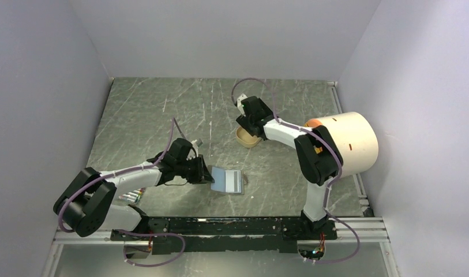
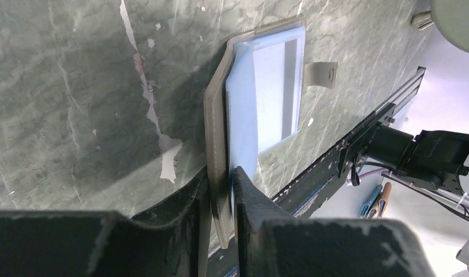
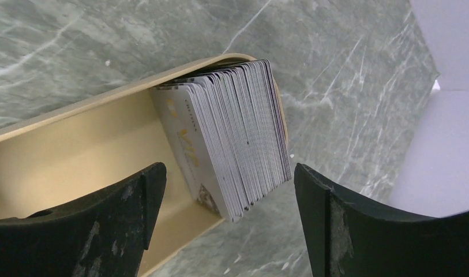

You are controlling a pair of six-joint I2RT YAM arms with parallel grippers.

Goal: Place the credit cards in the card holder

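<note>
The card holder [image 1: 232,182] lies open on the table, with blue and clear sleeves [image 2: 272,92]. My left gripper is shut on the holder's grey cover [image 2: 216,115]. A tan box [image 1: 248,140] sits behind it, holding a stack of white credit cards [image 3: 232,138] packed at one end, the nearest marked VIP. My right gripper hangs open above the box, its fingers on either side of the card stack, apparently above it.
A cream and orange cylinder [image 1: 347,141] stands at the right. Several markers [image 1: 131,196] lie at the left front, partly behind my left arm. The back left of the table is clear.
</note>
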